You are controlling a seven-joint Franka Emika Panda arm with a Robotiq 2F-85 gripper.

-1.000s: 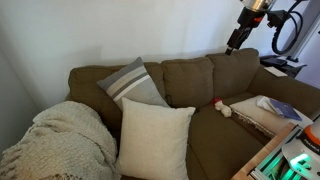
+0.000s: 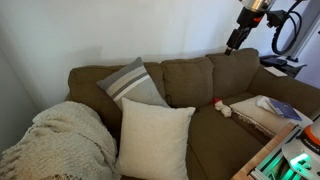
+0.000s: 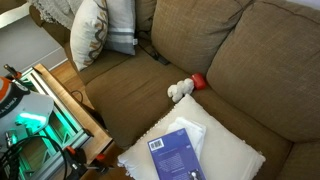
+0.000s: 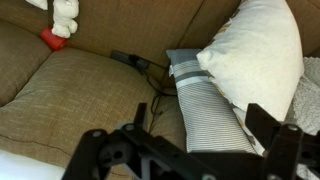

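My gripper [image 2: 235, 42] hangs in the air above the right part of the brown couch, clear of everything on it. From the wrist view, the gripper stands open, its two dark fingers wide apart and no object held between them. Below on the seat lie a small white plush toy [image 3: 181, 90] and a red object [image 3: 199, 80], side by side near the backrest. A cream pillow [image 2: 154, 140] and a grey striped pillow [image 2: 133, 84] lean together on the couch; both also appear right of centre in the wrist view.
At one end of the couch, a blue book [image 3: 178, 155] lies on a flat white fringed pillow [image 3: 232, 140]. A fluffy cream blanket [image 2: 62, 145] covers the other end. A black object with a cable [image 4: 130, 62] sits by the striped pillow. Much of the middle seat is bare.
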